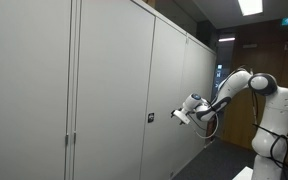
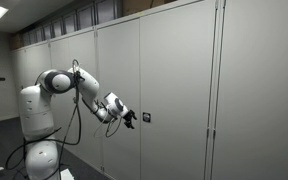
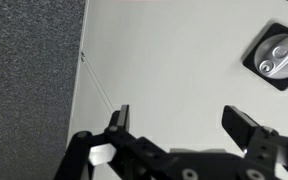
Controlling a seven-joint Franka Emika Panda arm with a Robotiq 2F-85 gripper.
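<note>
In the wrist view my gripper stands open, its two dark fingers well apart and nothing between them. Beyond it is the pale cabinet door (image 3: 169,65). A round silver handle in a black square plate (image 3: 277,55) shows at the upper right, outside the gap between the fingers. Exterior view 2 has the gripper (image 2: 131,118) just left of the handle (image 2: 147,117), at nearly the same height. From exterior view 1, the handle (image 1: 151,117) lies to the left of the gripper (image 1: 178,117). Whether the fingers touch the door cannot be told.
Tall grey cabinet doors (image 2: 179,80) form a long flat wall with narrow seams. Dark grey carpet (image 3: 29,90) borders the door in the wrist view. A cable (image 1: 214,128) loops below the arm. Another slim handle (image 1: 71,138) sits on the near cabinet.
</note>
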